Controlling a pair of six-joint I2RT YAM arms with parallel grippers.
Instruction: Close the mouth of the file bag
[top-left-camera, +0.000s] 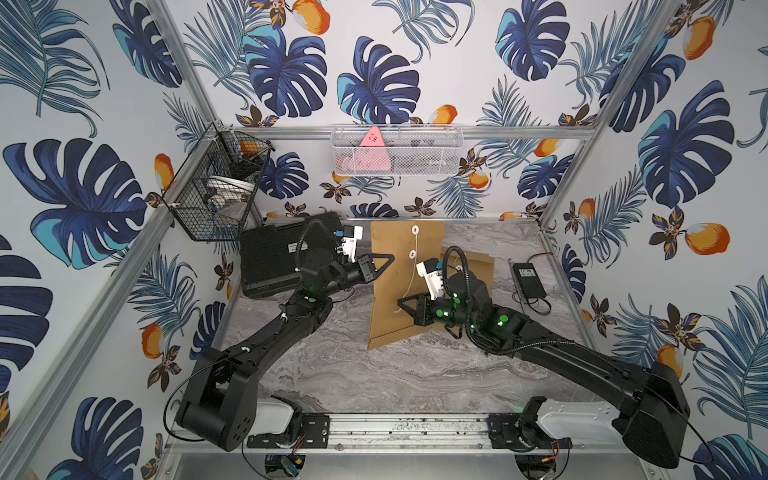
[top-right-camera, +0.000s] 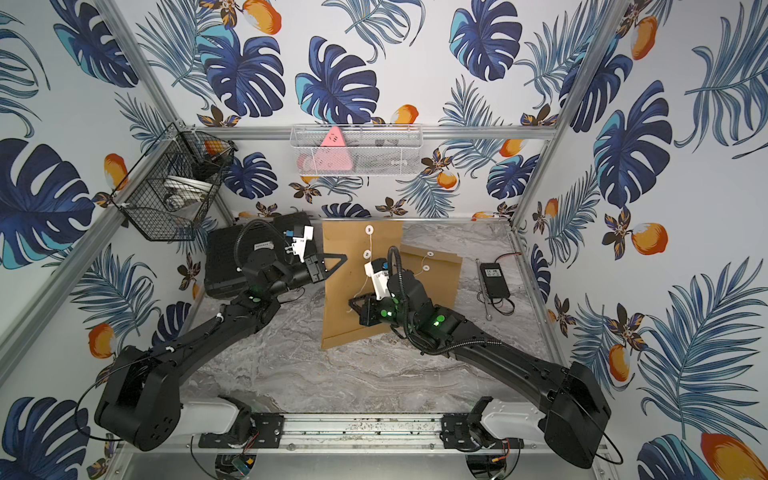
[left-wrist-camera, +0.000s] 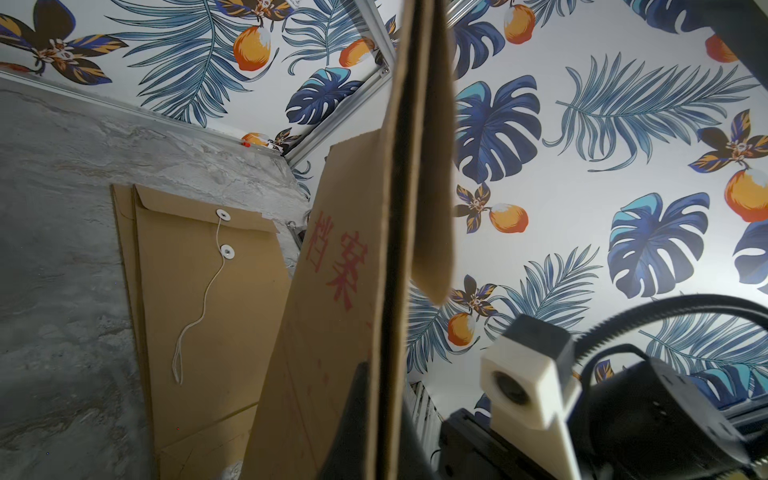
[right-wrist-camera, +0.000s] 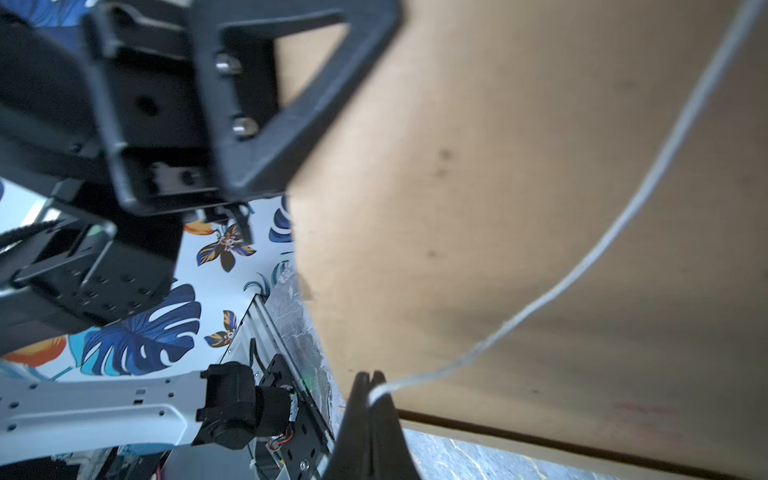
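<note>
A kraft file bag (top-left-camera: 392, 280) stands raised at the middle, two white buttons (top-left-camera: 414, 230) on its flap side. My left gripper (top-left-camera: 385, 264) is shut on its left part, the bag's edge filling much of the left wrist view. My right gripper is shut on the bag's thin white string (right-wrist-camera: 584, 264), low on the bag's face; the string runs in a slack curve up toward the buttons.
A second file bag (left-wrist-camera: 200, 312) lies behind on the table. A black case (top-left-camera: 268, 264) lies at the left, a small black device (top-left-camera: 528, 281) with cables at the right. The front of the table is clear.
</note>
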